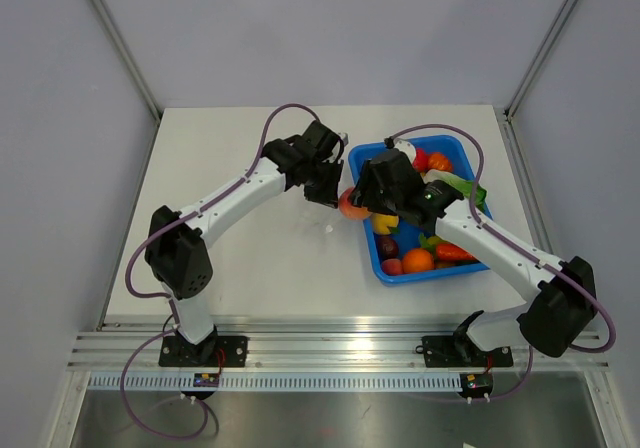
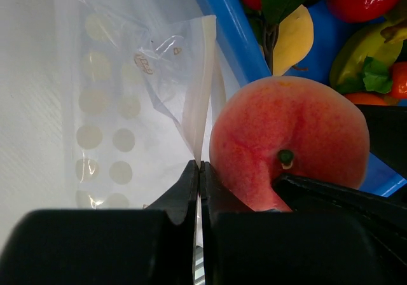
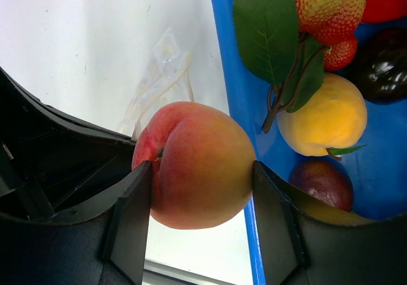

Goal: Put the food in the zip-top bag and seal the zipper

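Note:
A clear zip bag (image 2: 108, 100) lies on the white table left of the bin, its zipper edge pinched at the shut fingertips of my left gripper. My right gripper is shut on a large peach (image 3: 197, 145), held beside the left gripper and close to the bag's mouth. In the top view both grippers meet near the bin's left side, with the peach (image 1: 352, 205) between them and the bag mostly hidden or too transparent to trace.
A blue bin (image 1: 410, 274) on the right holds several fruits and vegetables: a yellow fruit (image 3: 321, 116), a plum (image 3: 321, 184), strawberries, leaves, an orange (image 1: 417, 261) and a carrot-like item. The table left of the arms is clear.

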